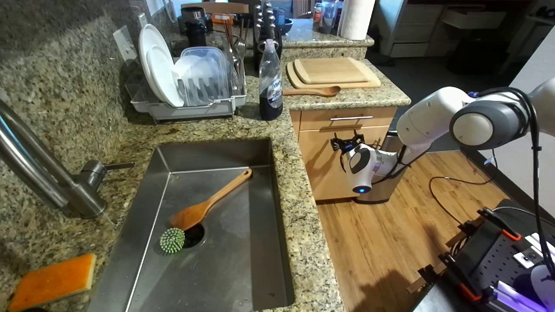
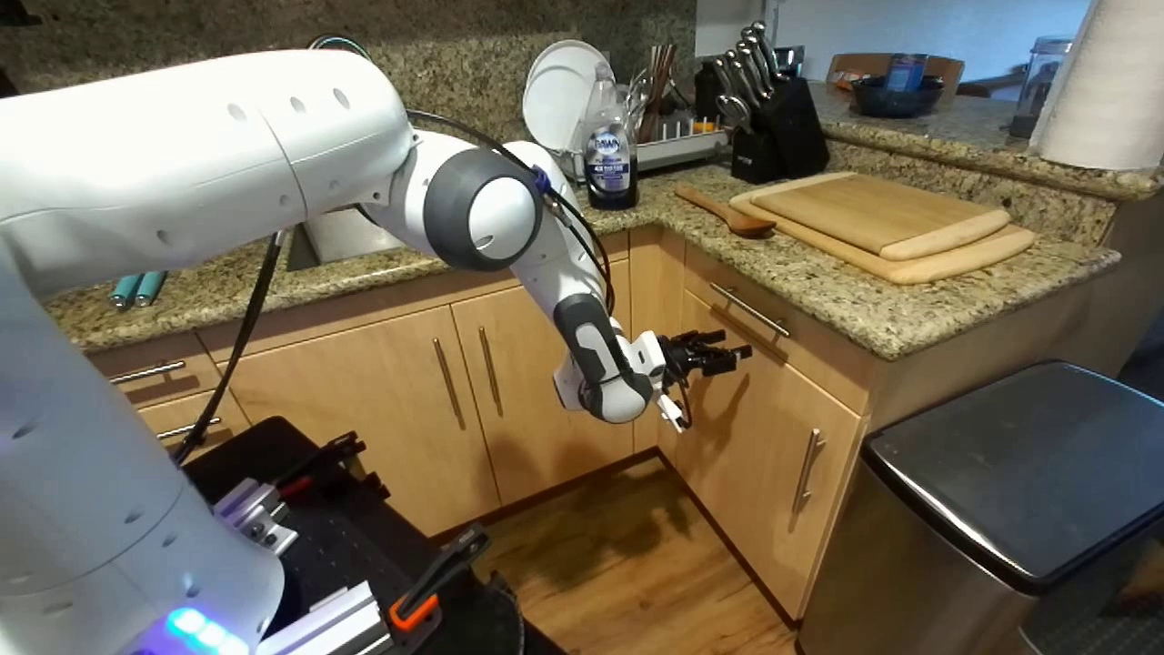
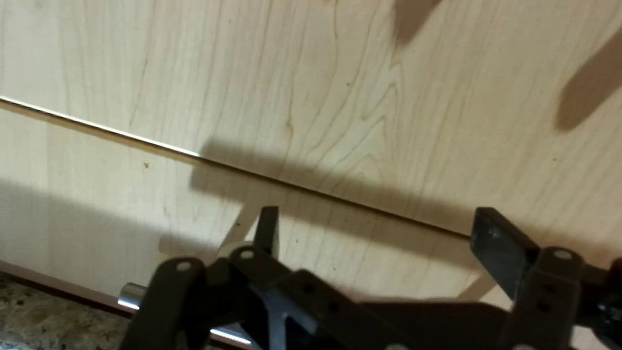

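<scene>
My gripper (image 2: pixel 728 351) stands open before the wooden cabinet, below the counter corner, with nothing between its fingers. Just above it, the drawer front (image 2: pixel 813 351) carries a horizontal metal handle (image 2: pixel 749 310), and the drawer is closed. In the wrist view the fingers (image 3: pixel 502 251) are wide apart in front of bare wood. The seam between drawer and cabinet door (image 3: pixel 350 76) runs slantwise there. The drawer handle (image 3: pixel 131 295) shows at the bottom left, largely hidden behind the gripper. Below the drawer, the cabinet door (image 2: pixel 753 437) is shut too.
A steel trash can (image 2: pixel 982 524) stands right of the cabinet. On the counter are cutting boards (image 1: pixel 333 71), a wooden spoon (image 1: pixel 315 91) and a soap bottle (image 1: pixel 271 86). The sink (image 1: pixel 234 255) holds a wooden spatula (image 1: pixel 221 195) and a green brush (image 1: pixel 172 241).
</scene>
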